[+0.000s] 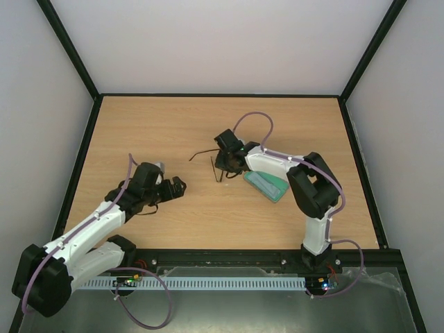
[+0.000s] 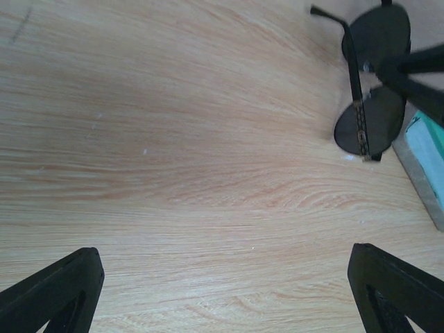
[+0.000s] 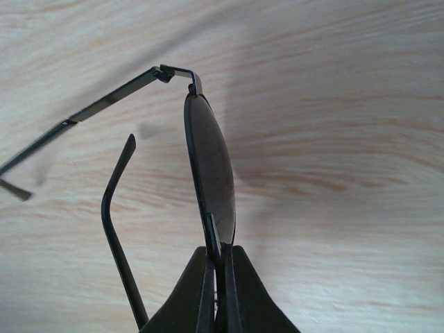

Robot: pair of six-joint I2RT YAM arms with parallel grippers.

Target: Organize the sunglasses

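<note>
Dark sunglasses (image 3: 211,166) hang from my right gripper, which is shut on their frame near the middle. Both temple arms stand unfolded, pointing left in the right wrist view, and a blurred shadow lies apart on the table. In the left wrist view, both lenses of the sunglasses (image 2: 372,119) show at the upper right beside the right gripper's fingers (image 2: 416,61). The green case (image 1: 267,184) lies on the table just right of and below that gripper. My left gripper is open over bare wood, with nothing between its fingers.
The wooden table (image 1: 208,222) is clear in front of and behind the arms. A light blue cloth-like piece (image 2: 424,149) shows inside the case's edge. The right forearm passes close above the case.
</note>
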